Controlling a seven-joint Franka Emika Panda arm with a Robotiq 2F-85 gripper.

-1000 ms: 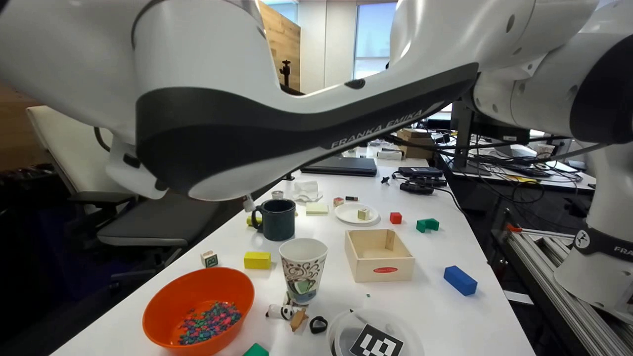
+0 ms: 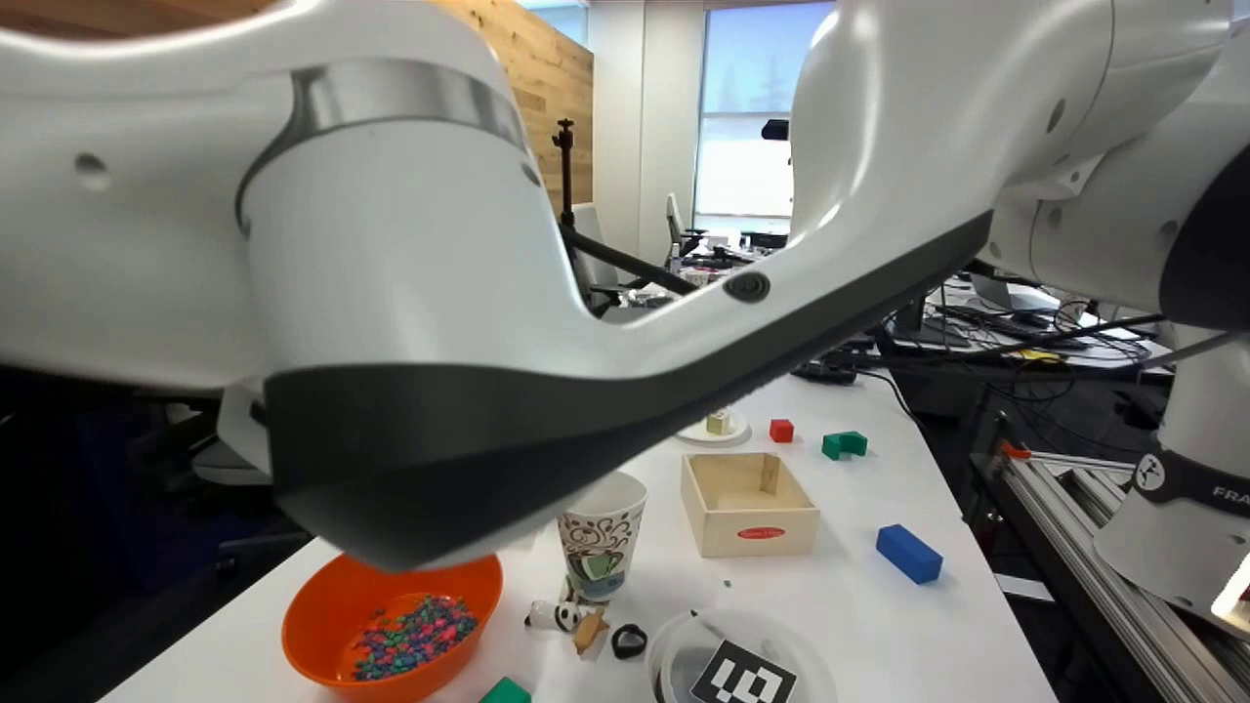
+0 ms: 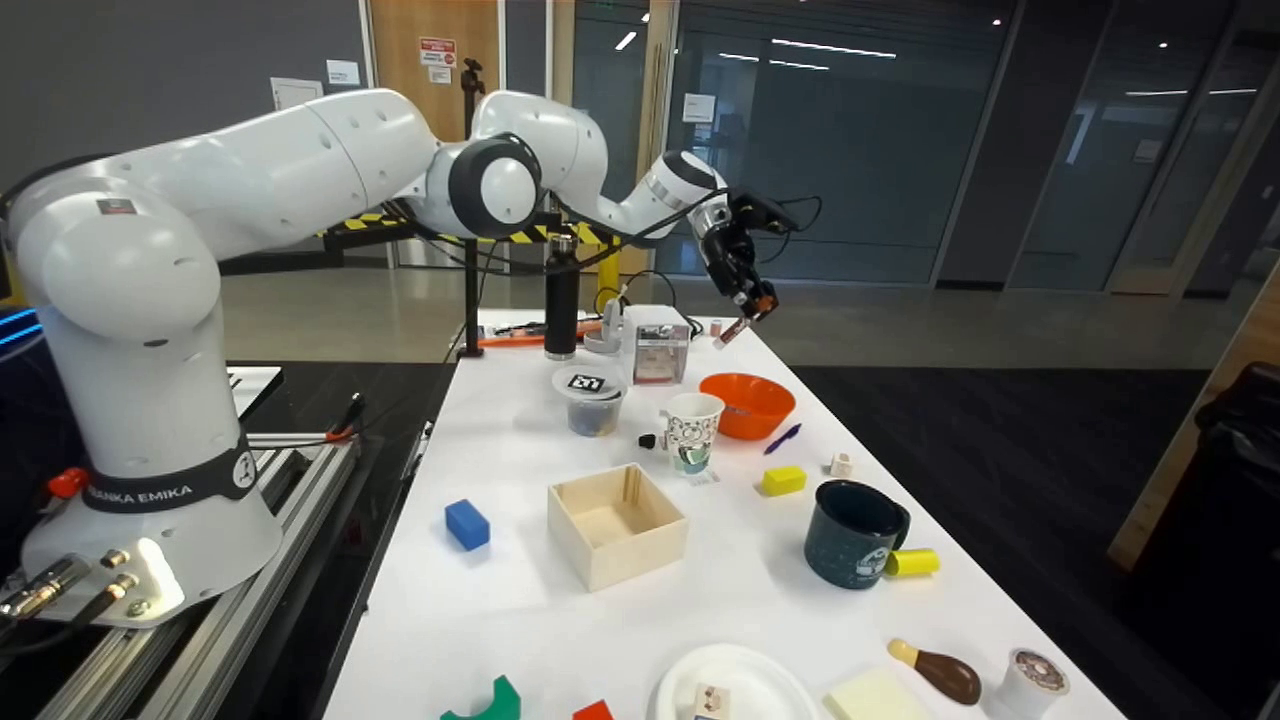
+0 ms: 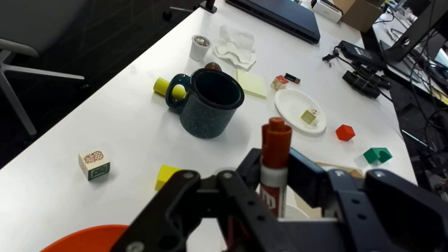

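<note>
A marker (image 4: 275, 153) with a red-brown cap and a white and red body stands between the fingertips of my gripper, which is shut on it. In exterior view 2 the gripper (image 3: 753, 306) hangs over the far end of the table, beyond the orange bowl (image 3: 746, 408), and the marker (image 3: 731, 332) slants down from it. The bowl (image 2: 393, 627) holds small coloured pieces in exterior view 1. There, the arm fills the upper left, and my gripper is out of sight.
A dark green mug (image 3: 854, 534), a paper cup (image 3: 692, 432), a wooden box (image 3: 618, 528) and a lidded tub (image 3: 590, 398) stand on the table. Behind the bowl are a white dispenser (image 3: 656, 344) and a tall black bottle (image 3: 561, 296). Bare tabletop shows around the blue block (image 3: 467, 524).
In exterior view 1 the arm's near links have come lower and tilted. They now cover the mug, yellow block and letter cube. The bowl, cup and box have not moved.
</note>
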